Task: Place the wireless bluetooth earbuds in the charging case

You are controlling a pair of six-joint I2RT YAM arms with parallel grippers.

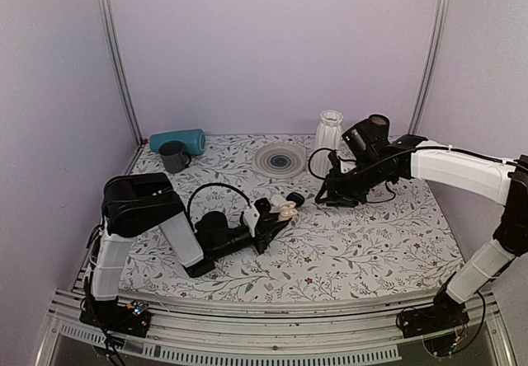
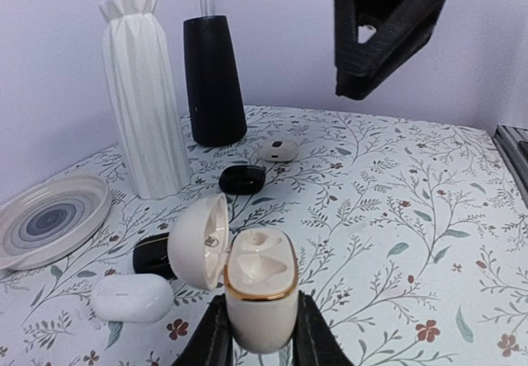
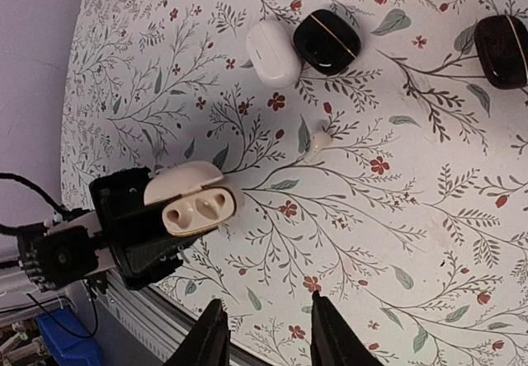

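Observation:
The white charging case [image 2: 260,283], lid open, is clasped in my left gripper above the table. Both slots look empty in the right wrist view, where the case [image 3: 198,209] is at the left. A small white earbud [image 3: 318,141] lies loose on the patterned tablecloth, outside the case. My right gripper stands open with a gap between its fingertips, holding nothing. It has space between it and the case in the top view [image 1: 328,199]. A second earbud cannot be made out now.
A closed white case [image 3: 274,53] and a black case [image 3: 327,42] lie side by side. Another black case [image 2: 242,179] and a white one [image 2: 279,151] sit farther off. White vase [image 1: 328,139], plate [image 1: 279,160] and mug [image 1: 174,157] stand behind. The front right is clear.

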